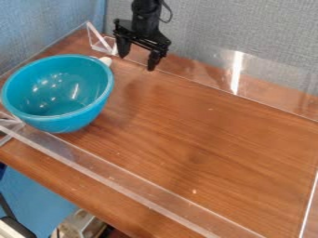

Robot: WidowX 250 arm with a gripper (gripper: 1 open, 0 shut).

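Note:
My black gripper (136, 51) hangs at the top of the view, near the back edge of the wooden table, with its two fingers spread apart and nothing seen between them. A teal bowl (59, 93) sits at the left of the table, in front of and below the gripper, apart from it. A small white object (106, 60) peeks out just behind the bowl's rim; what it is cannot be told.
The wooden table (205, 153) is bare across its middle and right. Clear plastic walls border it. Grey textured panels stand behind and to the left.

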